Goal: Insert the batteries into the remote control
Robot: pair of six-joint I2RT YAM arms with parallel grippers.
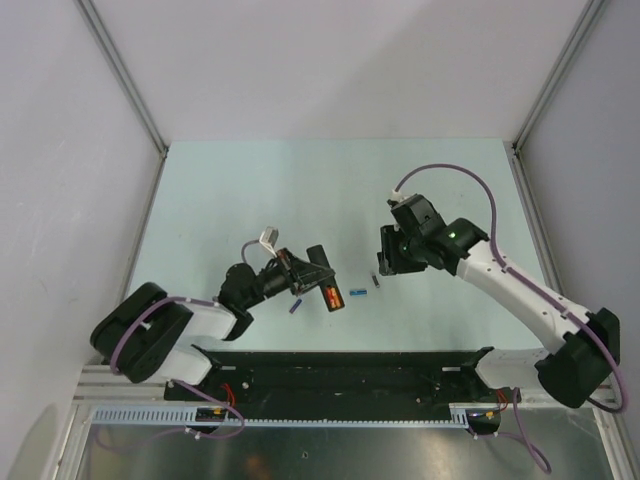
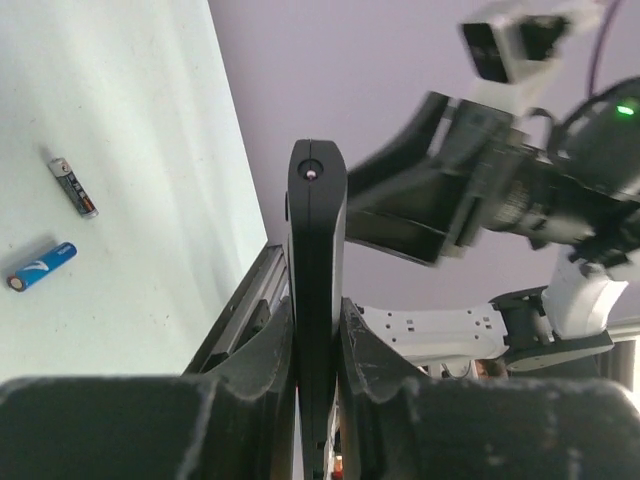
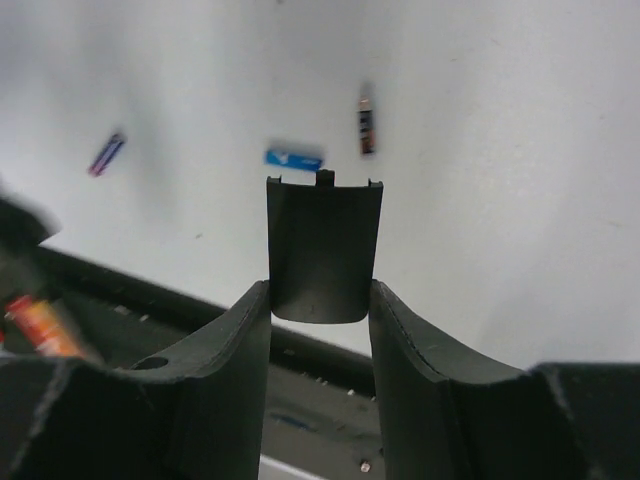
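Observation:
My left gripper (image 1: 310,270) is shut on the long black remote control (image 1: 331,292), raised over the table, its lower part showing orange in the top view; in the left wrist view the remote stands edge-on between the fingers. My right gripper (image 1: 393,250) holds a black battery cover (image 3: 322,250) between its fingertips. Below lie a blue battery (image 1: 358,292), a silver-and-black battery (image 1: 376,280) and a dark blue battery (image 1: 295,306).
The pale table (image 1: 230,190) is clear at the back and sides. Its front edge borders a dark strip (image 1: 320,385). Walls stand left and right.

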